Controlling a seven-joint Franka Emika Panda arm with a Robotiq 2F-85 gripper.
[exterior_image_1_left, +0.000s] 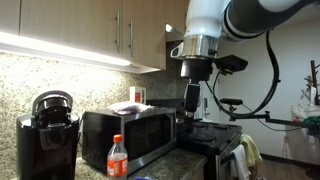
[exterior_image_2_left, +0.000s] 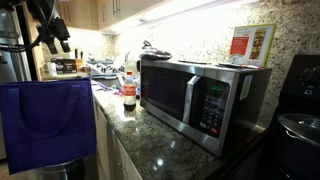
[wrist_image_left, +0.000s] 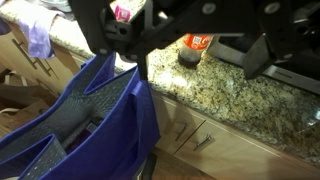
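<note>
In the wrist view my gripper stands open, its dark fingers wide apart, with counter and part of a bottle showing beyond the gap. A blue bag (wrist_image_left: 145, 130) with an open top lies below and to the left, one upper corner close to the left fingertip; whether they touch I cannot tell. Exterior view 2 shows the blue bag (exterior_image_2_left: 50, 125) upright at the left, beside the counter, with my gripper (exterior_image_2_left: 60, 46) above it. The cola bottle (exterior_image_2_left: 129, 91), with its red label and orange-red cap, stands on the counter in front of the microwave (exterior_image_2_left: 205, 100).
The granite counter (exterior_image_2_left: 155, 150) has clear room along its front. A black coffee maker (exterior_image_1_left: 48, 140) stands left of the microwave, and the stove (exterior_image_1_left: 215, 133) is to its right. Wooden cabinets (exterior_image_1_left: 90, 25) hang above. A dish rack (exterior_image_2_left: 103, 70) sits farther along.
</note>
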